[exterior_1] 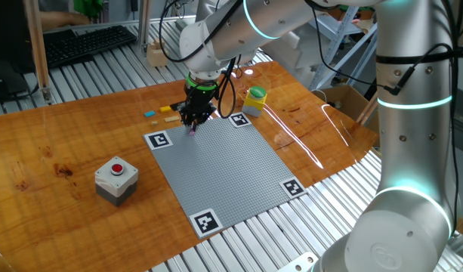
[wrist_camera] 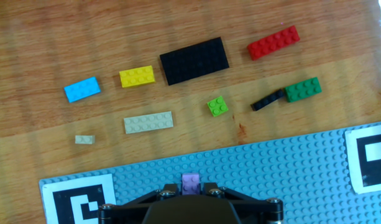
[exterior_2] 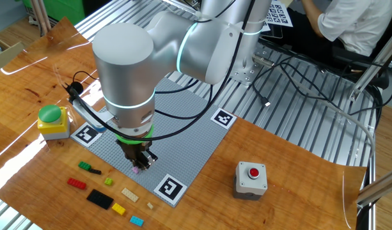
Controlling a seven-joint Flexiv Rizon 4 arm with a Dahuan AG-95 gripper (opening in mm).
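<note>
A small purple brick (wrist_camera: 191, 183) sits between the fingertips of my gripper, which is shut on it near the edge of the grey studded baseplate (wrist_camera: 258, 160). In exterior view 2 the gripper (exterior_2: 141, 165) points down over that edge, with a bit of the purple brick (exterior_2: 135, 170) showing beneath. Whether the brick touches the plate cannot be told. Exterior view 1 has the gripper (exterior_1: 192, 122) low at the plate's far edge, close to a corner marker.
Beside the plate lie loose bricks: blue (wrist_camera: 82, 89), yellow (wrist_camera: 137, 76), black (wrist_camera: 194, 61), red (wrist_camera: 273, 43), dark green (wrist_camera: 303, 89), lime (wrist_camera: 217, 106) and beige (wrist_camera: 148, 122). A red-button box (exterior_1: 116, 180) and a green-button box (exterior_1: 254, 101) flank the plate. Most of the plate is bare.
</note>
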